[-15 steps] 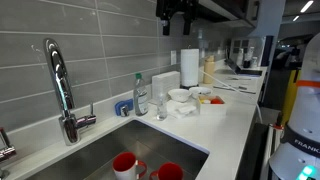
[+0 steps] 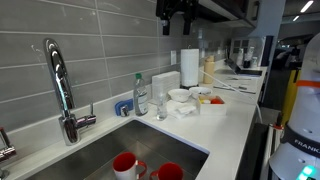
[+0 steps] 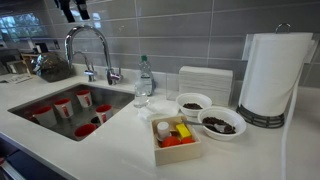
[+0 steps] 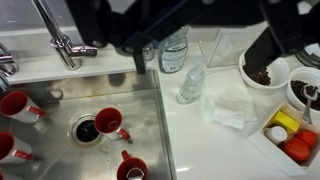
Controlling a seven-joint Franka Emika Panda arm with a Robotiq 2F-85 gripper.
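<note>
My gripper (image 2: 177,26) hangs high above the counter, its fingers apart with nothing between them. In the wrist view a clear plastic bottle (image 4: 173,50) and a smaller clear bottle (image 4: 191,84) lie in sight below the gap, well beneath the fingers. Several red and white mugs are in the sink (image 4: 150,108), among them one near the drain (image 4: 110,122) and another mug (image 4: 132,166) by the sink's right side. In exterior view 1, one mug (image 2: 125,165) stands left of a second, red mug (image 2: 171,172).
Right of the sink are two white bowls (image 3: 222,123) with dark contents, a box (image 3: 176,150) of colourful items and a crumpled white cloth (image 4: 230,108). A paper towel roll (image 3: 270,80) stands at the back, and a tall faucet (image 2: 60,85) rises behind the sink. The front counter is clear.
</note>
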